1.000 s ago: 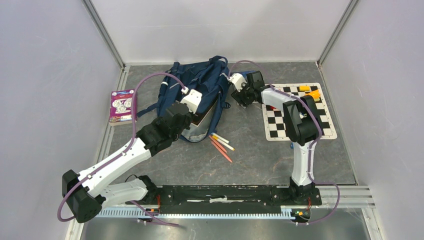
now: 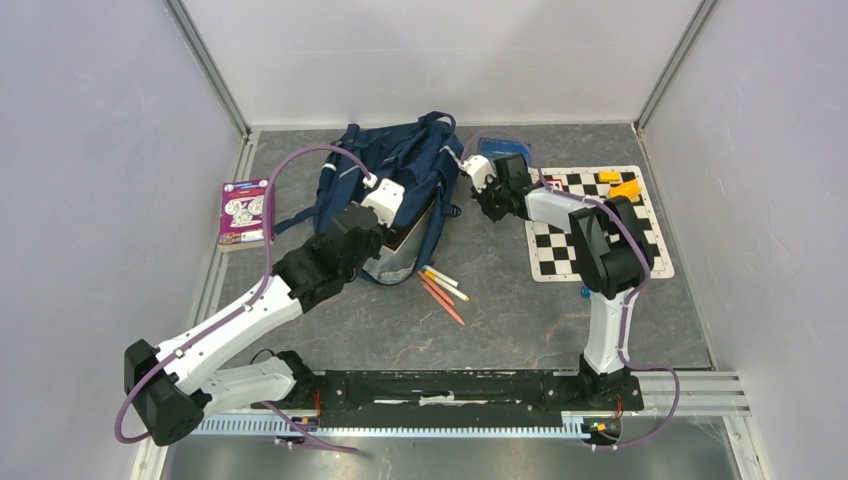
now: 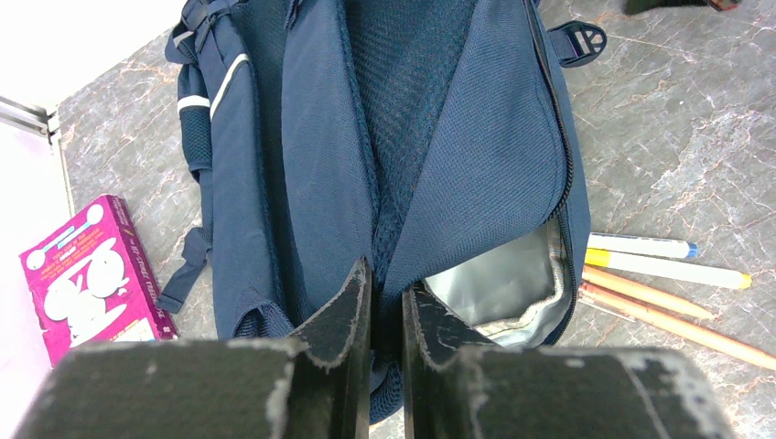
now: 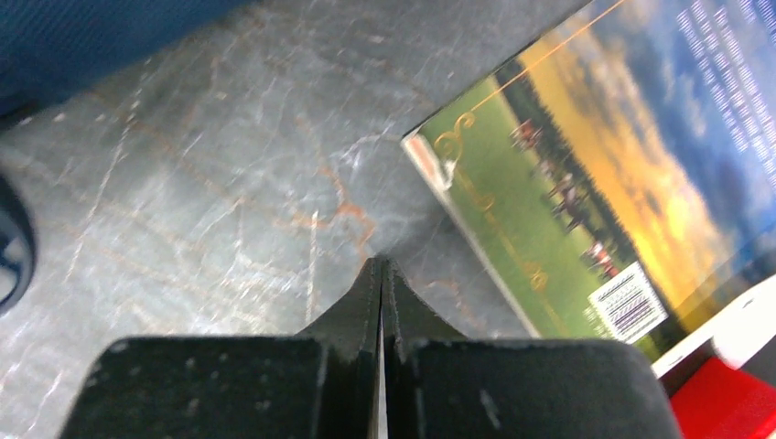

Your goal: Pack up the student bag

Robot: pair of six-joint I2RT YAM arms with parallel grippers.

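The navy bag (image 2: 415,145) lies at the back, left of centre, its grey-lined opening facing the front right. My left gripper is shut on a fold of the bag's fabric at the mouth's edge. A book with a blue and green cover (image 4: 595,174) lies flat on the table right of the bag; in the top view the right arm partly covers this blue book (image 2: 507,148). Beside its corner, low over bare table, my right gripper is shut with nothing between its fingers. Several pens and pencils (image 2: 442,292) lie in front of the bag.
A pink book (image 2: 243,213) rests by the left wall. On the right, a black-and-white checkered board (image 2: 550,265) carries yellow and orange items (image 2: 625,190), under the right arm in part. Table in the front middle is clear.
My right gripper shifted slightly right and toward the front, uncovering more of the blue book. Its fingers closed beside the book's corner and missed the book. The left arm and the bag look unmoved.
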